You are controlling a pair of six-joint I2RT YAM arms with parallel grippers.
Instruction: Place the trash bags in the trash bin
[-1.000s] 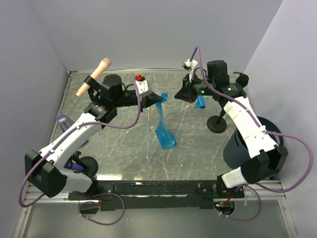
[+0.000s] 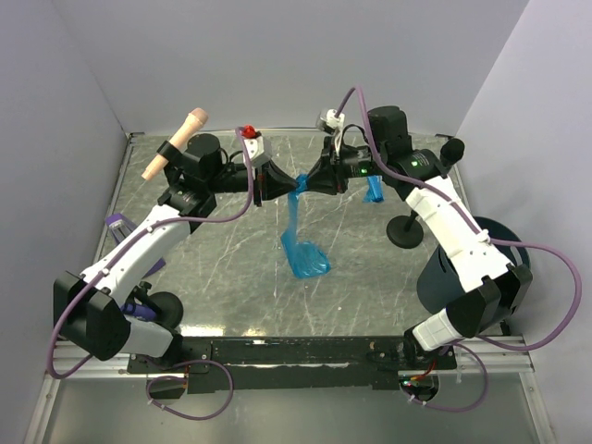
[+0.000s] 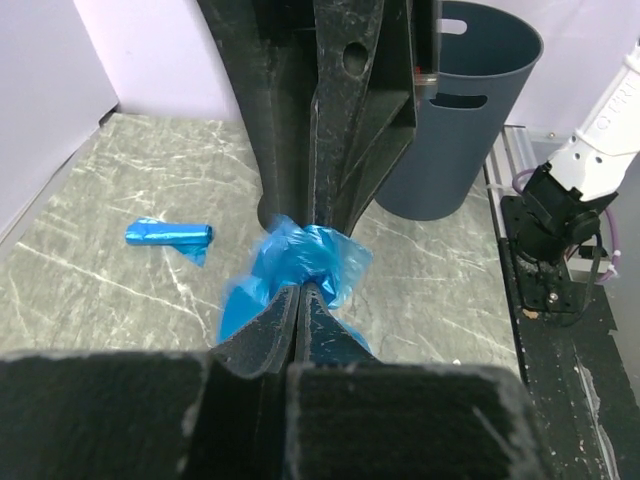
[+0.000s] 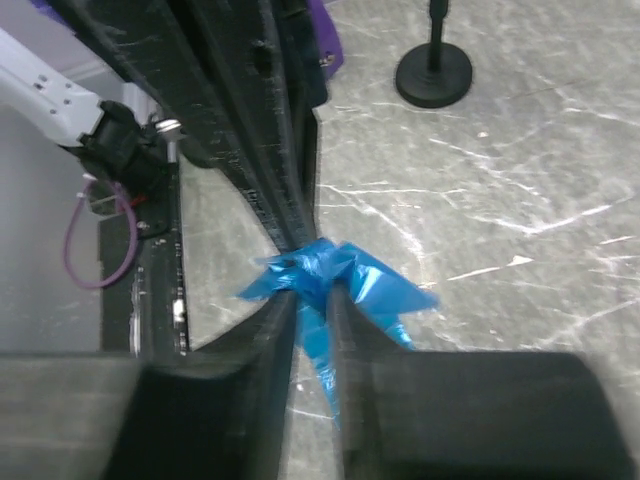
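Note:
A thin blue trash bag (image 2: 306, 260) hangs in the middle of the top view, its gathered top between the two grippers. My left gripper is shut on that top, with blue film bunched at its tips. Facing it from the right, my right gripper stands partly open, a finger on either side of the crumpled film. A second blue bag, rolled up (image 3: 160, 233), lies on the table; the right arm partly covers it in the top view. The dark grey trash bin (image 3: 425, 165) stands on the table's right side.
A black round-based stand (image 2: 404, 231) is near the bin, under the right arm. At the left lie a purple item (image 2: 120, 227) and a black round base (image 2: 166, 309). The marble tabletop (image 2: 222, 277) is clear between the hanging bag and the things at the left.
My right gripper has moved left, across the gap, to the bag's top at the left gripper's tips. The left gripper has barely shifted, and the bag's lower end has swung slightly left.

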